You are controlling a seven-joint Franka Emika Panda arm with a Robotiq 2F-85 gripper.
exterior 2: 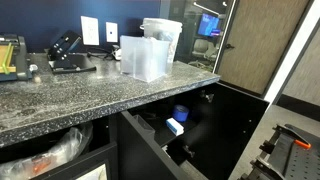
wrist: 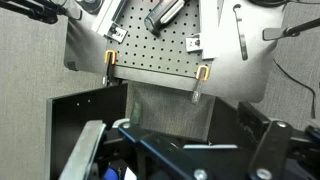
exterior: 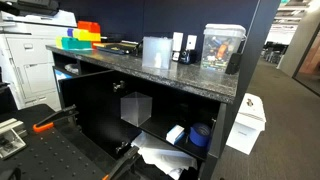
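Note:
In the wrist view my gripper spreads along the lower edge, open, with nothing visible between its fingers. Past it lie an open cabinet and the perforated work surface. I cannot make the gripper out in either exterior view. Inside the cabinet, a small white-and-blue item [exterior: 175, 134] sits beside a blue round object [exterior: 200, 134]; exterior view 2 shows the white-and-blue item [exterior 2: 175, 127] and the blue object [exterior 2: 181, 112] too. A translucent bin [exterior: 157, 52] stands on the counter, near a tall lidded tub [exterior: 222, 47] with things inside.
Colored blocks [exterior: 80, 38] occupy the far end of the speckled counter [exterior 2: 90, 99]. An open cabinet door [exterior 2: 235, 115] juts out. Clear plastic wrapping [exterior 2: 45, 157] lies low in the cabinet. Orange-handled clamps [wrist: 202, 75] line the work surface's edge; tools lie on it.

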